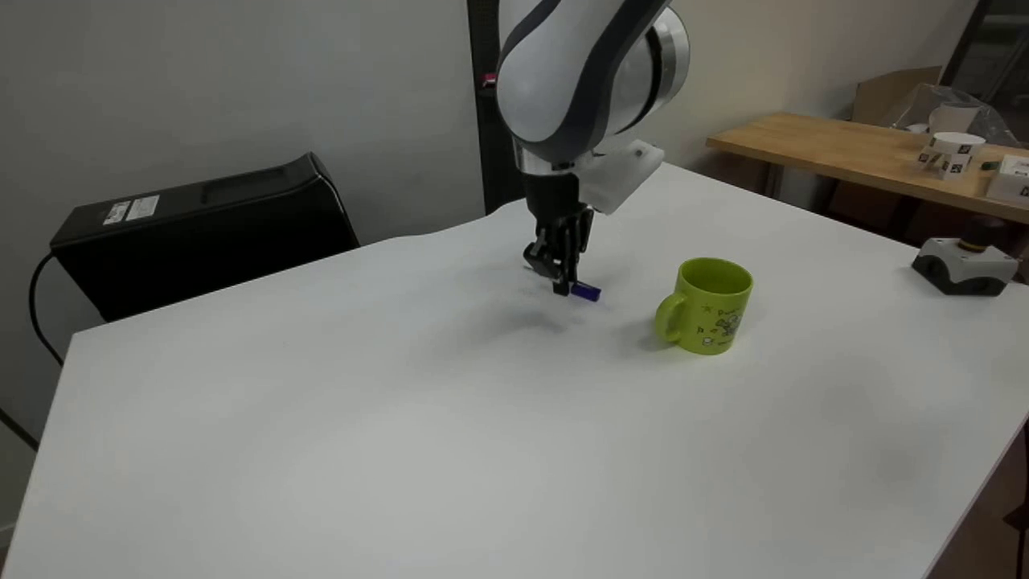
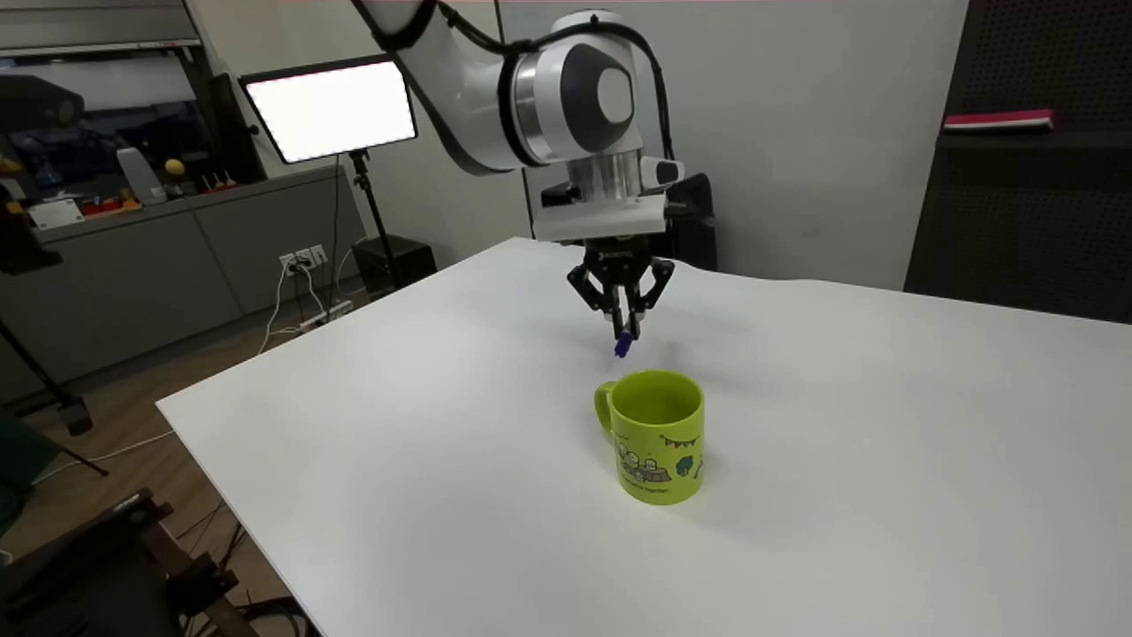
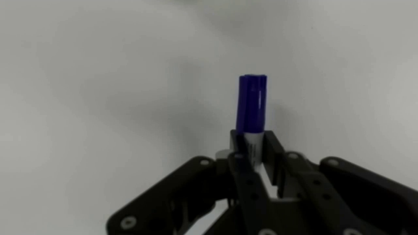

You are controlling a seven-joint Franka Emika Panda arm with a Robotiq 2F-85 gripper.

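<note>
A marker with a blue cap and white barrel is pinched between my gripper's fingers, its cap sticking out past the tips in the wrist view. My gripper is shut on it, and both hang above the white table. In exterior view 1 the gripper is to the left of a green mug, with the blue cap pointing toward the mug's side. The mug stands upright and apart from the marker, handle on its left. Most of the marker's barrel is hidden by the fingers.
The white table is otherwise mostly clear. A black box-shaped unit stands behind its far left edge. On the right edge sits a small grey and black box with a knob.
</note>
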